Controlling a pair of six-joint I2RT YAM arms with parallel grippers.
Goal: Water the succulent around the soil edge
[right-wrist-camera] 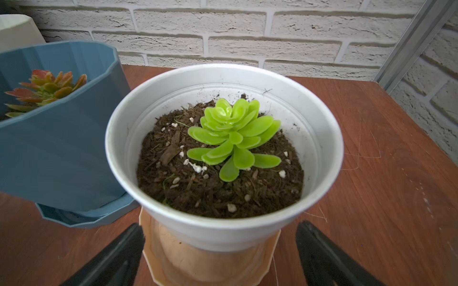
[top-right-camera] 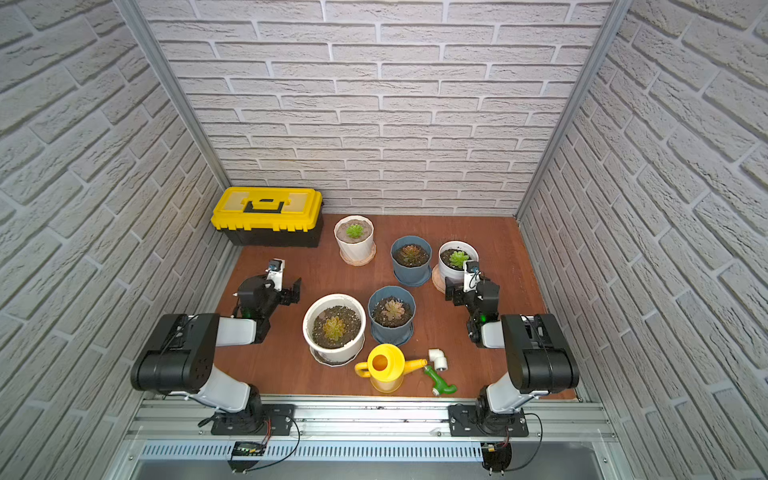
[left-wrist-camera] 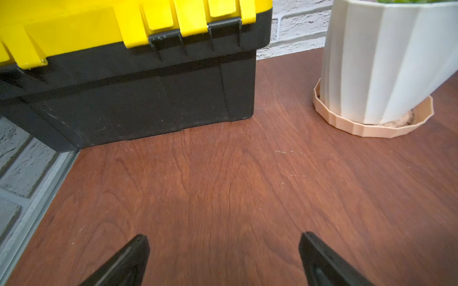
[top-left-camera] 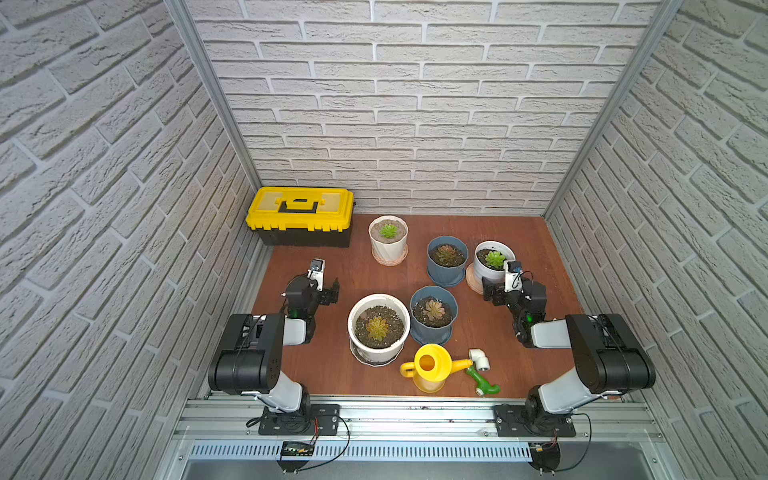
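A yellow watering can [top-left-camera: 434, 364] [top-right-camera: 388, 365] stands at the front centre. Succulents grow in pots: a large white pot [top-left-camera: 360, 340] front left, a blue pot [top-left-camera: 432, 332] beside it, a white pot [top-left-camera: 387, 248] at the back, another blue pot [top-left-camera: 448, 272], and a small white pot [right-wrist-camera: 214, 233] with bright green succulent [right-wrist-camera: 233, 138] at back right. My left gripper [top-left-camera: 328, 294] is open and empty over bare wood, left of the pots. My right gripper [top-left-camera: 493, 294] is open and empty, just in front of the small white pot.
A yellow and black toolbox [top-left-camera: 300, 233] sits at the back left. A white pipe elbow [top-left-camera: 480, 360] and green tool [top-left-camera: 484, 384] lie right of the can. Wood is clear between the left gripper and toolbox and at the far right. Brick walls enclose the sides and back.
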